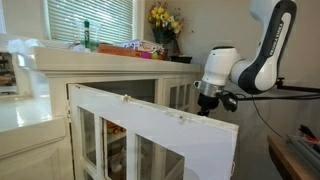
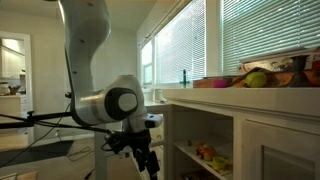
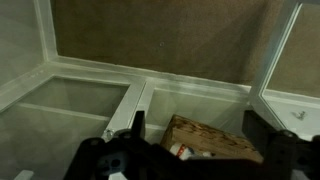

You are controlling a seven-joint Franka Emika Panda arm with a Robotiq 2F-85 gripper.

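A white cabinet door [image 1: 150, 130] with glass panes stands swung open in exterior view 1. My gripper [image 1: 208, 104] is beyond the door's far upper edge, pointing down; whether it touches the door cannot be told. In exterior view 2 the gripper [image 2: 146, 158] appears in front of the open cabinet, left of its shelf [image 2: 205, 138]. The wrist view shows the gripper open, its dark fingers [image 3: 251, 126] wide apart. White framing [image 3: 150, 78] and a brown wooden surface [image 3: 212, 137] lie beyond them, with nothing visibly gripped.
Small orange and red items [image 2: 211, 155] sit inside the cabinet. On the white countertop [image 1: 110, 62] are a green bottle [image 1: 87, 36], colourful boxes [image 1: 140, 47] and a vase of yellow flowers [image 1: 165, 22]. A wooden edge [image 1: 290, 158] is at the lower right.
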